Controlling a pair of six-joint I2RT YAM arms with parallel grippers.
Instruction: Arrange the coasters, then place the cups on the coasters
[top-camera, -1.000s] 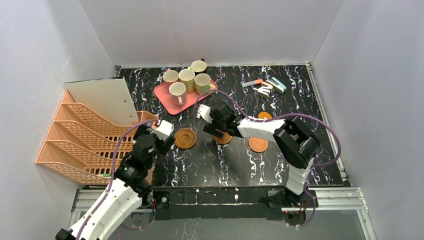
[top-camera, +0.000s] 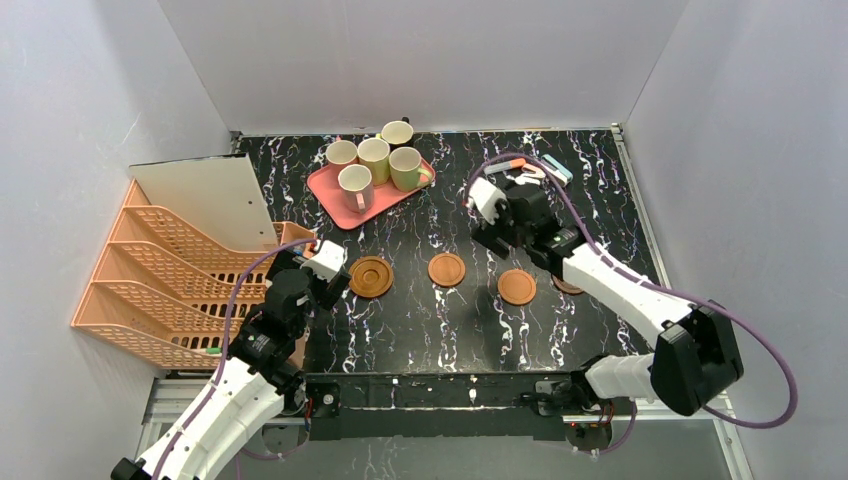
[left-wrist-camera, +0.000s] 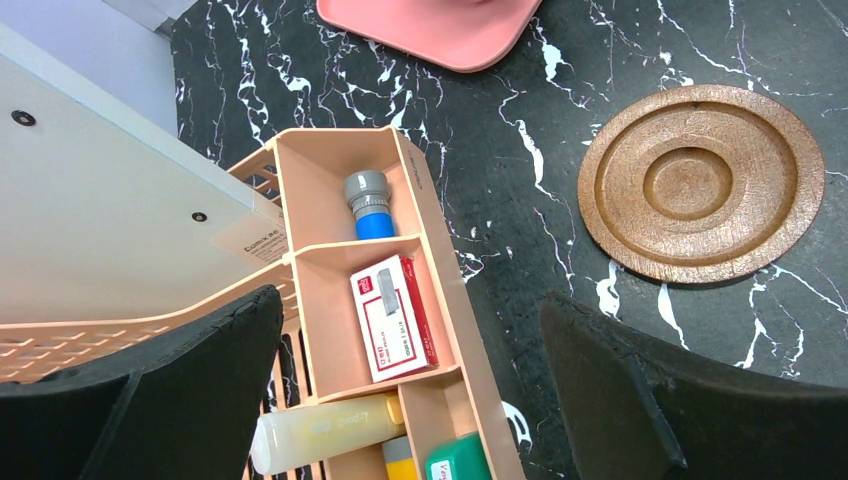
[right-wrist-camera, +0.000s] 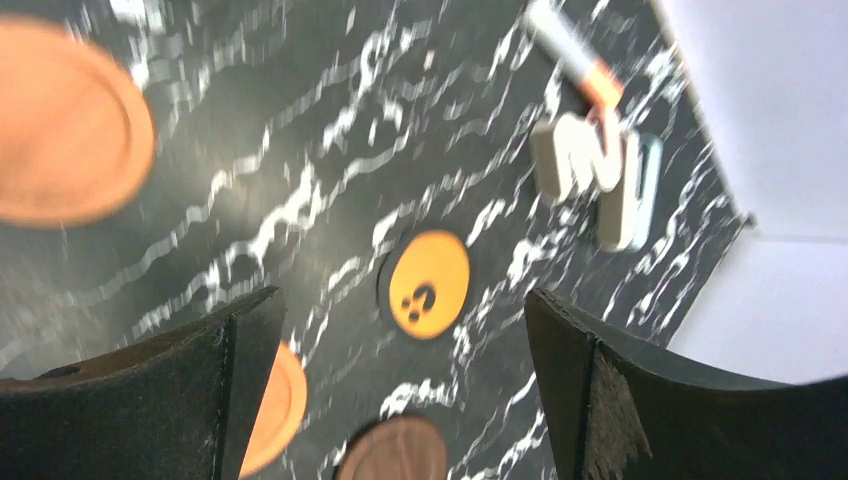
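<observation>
Several cups, among them a white one (top-camera: 356, 188) and a green one (top-camera: 406, 169), stand upright on a pink tray (top-camera: 326, 190) at the back left. Round brown coasters lie on the dark marbled table: a grooved coaster (top-camera: 371, 277) at left, a middle coaster (top-camera: 446, 269) and a right coaster (top-camera: 517, 287). My right gripper is open and empty, above the table right of the middle coaster. My left gripper hangs open beside the grooved coaster, over the organizer's edge, holding nothing.
An orange organizer (top-camera: 150, 225) with small items fills the left side; its white panel (top-camera: 205, 200) stands up. Staplers (right-wrist-camera: 570, 160) and an orange-handled tool (right-wrist-camera: 577, 55) lie at the back right. An orange disc (right-wrist-camera: 428, 284) lies on the table. The front middle is clear.
My right arm has swung to the right, away from above the middle coaster, which now shows fully. My left arm, the cups and the tray have not moved.
</observation>
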